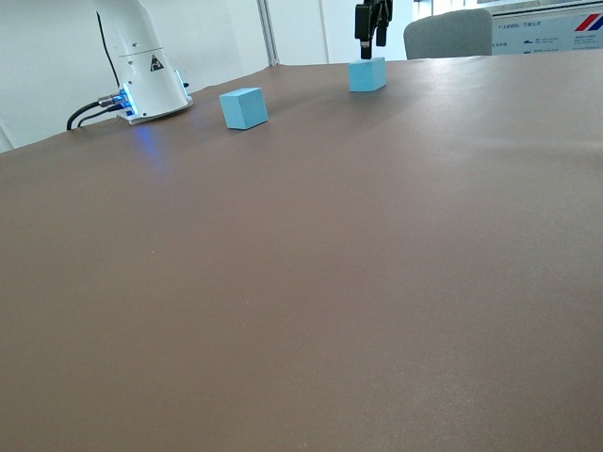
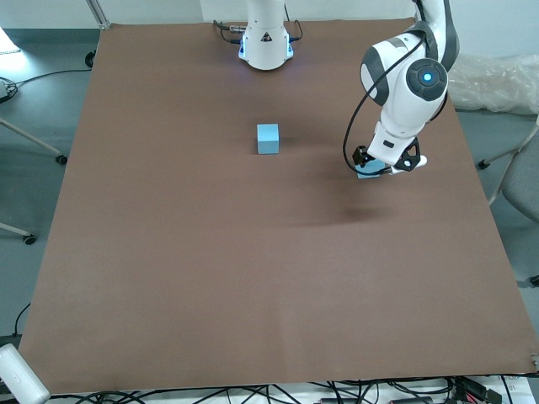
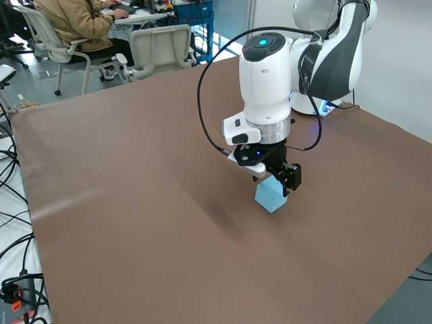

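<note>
A light blue cube [image 2: 268, 139] [image 1: 244, 108] stands alone on the brown table, left of my arm in the camera left view. A second blue cube [image 1: 367, 75] [image 3: 270, 197] sits at the right side, mostly hidden under my gripper [image 1: 373, 42] in the camera left view. In the camera top view the black fingers hang just above this cube; in the camera right view they overlap its upper part. Whether they are open or shut is hard to tell.
The brown table [image 2: 253, 269] is otherwise clear. The white arm base [image 2: 266, 42] stands at the back edge with cables. Chairs, a person and cable bundles are beyond the edges.
</note>
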